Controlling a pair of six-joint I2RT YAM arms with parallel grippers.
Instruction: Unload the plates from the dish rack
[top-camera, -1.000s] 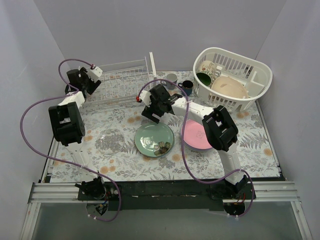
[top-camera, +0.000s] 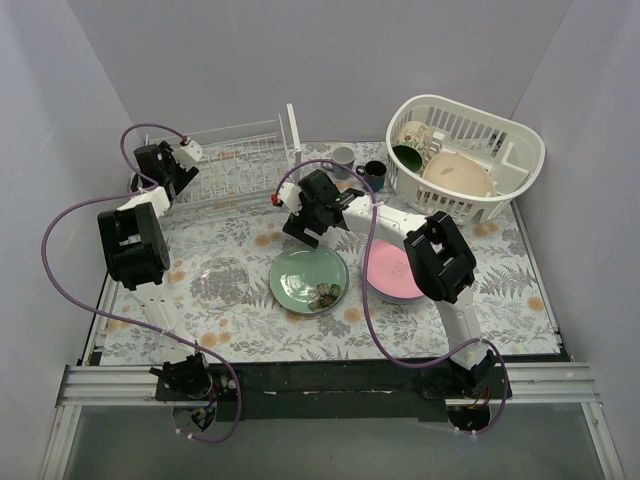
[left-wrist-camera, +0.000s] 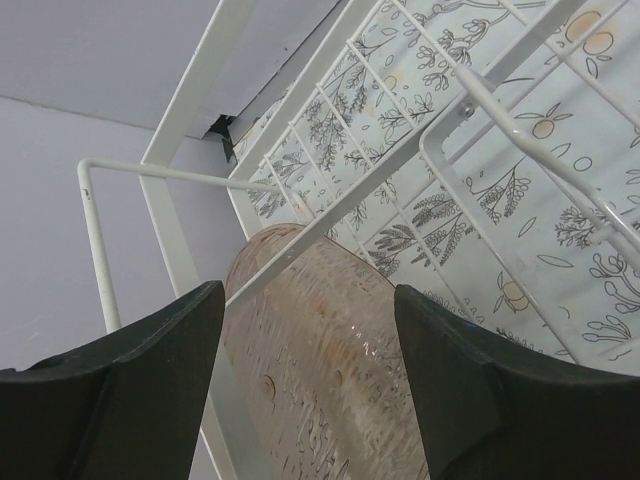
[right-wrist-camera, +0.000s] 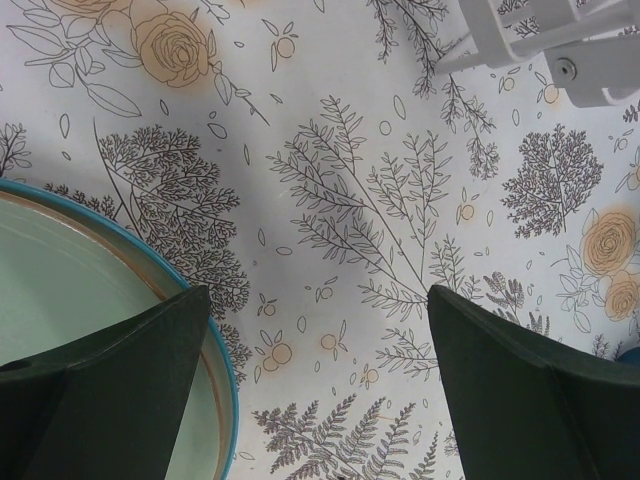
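The white wire dish rack (top-camera: 293, 132) stands at the back left. No upright plate shows in its wire middle. My left gripper (top-camera: 174, 172) is at the rack's left end, open. In the left wrist view a clear, brownish, curved item (left-wrist-camera: 318, 335) lies between and beyond the fingers, behind a rack bar; I cannot tell whether it is a plate. A green plate (top-camera: 300, 275) lies flat on the table, and a pink plate (top-camera: 390, 268) is partly under the right arm. My right gripper stands open above bare cloth beside the green plate (right-wrist-camera: 70, 290).
A white basket (top-camera: 525, 160) at the back right holds several dishes. A white mug (top-camera: 342, 158) and a dark mug (top-camera: 371, 175) stand between rack and basket. Walls close in at the left and back. The front left of the table has a clear glass plate on it.
The rack has shifted a little to the left, its right end bar most plainly. My left gripper has moved very slightly left with it. The right arm and all three table plates have not moved.
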